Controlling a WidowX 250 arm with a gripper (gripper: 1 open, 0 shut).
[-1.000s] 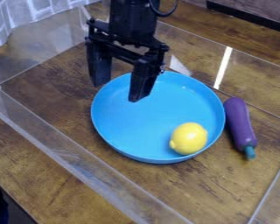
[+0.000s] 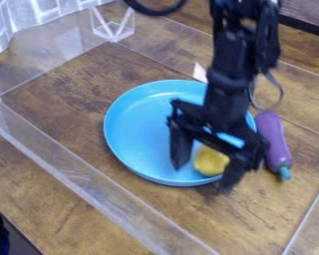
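My black gripper [image 2: 207, 149] is low over the right part of a blue plate [image 2: 139, 127], motion-blurred, its fingers spread on either side of a yellow lemon-like object [image 2: 210, 161], which is partly hidden by it. Whether the fingers touch it is unclear. A purple eggplant [image 2: 275, 144] lies just right of the plate.
Clear walls or panels run along the left and upper left. Bare wooden table [image 2: 83, 80] shows at upper left and at the bottom right. A small white item [image 2: 199, 72] lies behind the arm.
The gripper has moved down and to the right from the back of the plate to over the yellow object. The plate and eggplant look unmoved.
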